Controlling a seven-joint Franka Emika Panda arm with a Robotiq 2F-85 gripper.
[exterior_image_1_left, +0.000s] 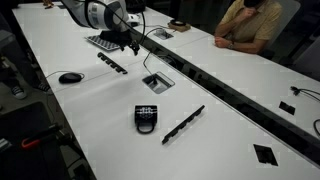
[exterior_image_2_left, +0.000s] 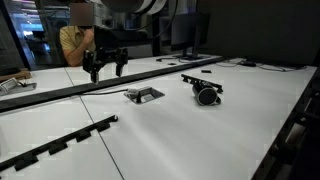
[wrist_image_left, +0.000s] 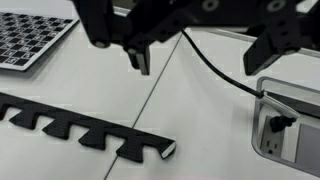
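My gripper hangs over the white table with its fingers spread wide and nothing between them. In exterior view 2, the gripper is well clear of the tabletop. Below and to the left in the wrist view lies a dark toothed strip. The checkered board is at the upper left there. A black mug rests on the table in exterior view 1, away from the gripper. Another dark strip lies beside the mug.
A metal outlet tray with a black plug and cable is set in the table, right of the gripper in the wrist view. A mouse lies near one table edge. A person sits across the table. The white surface around the mug is largely clear.
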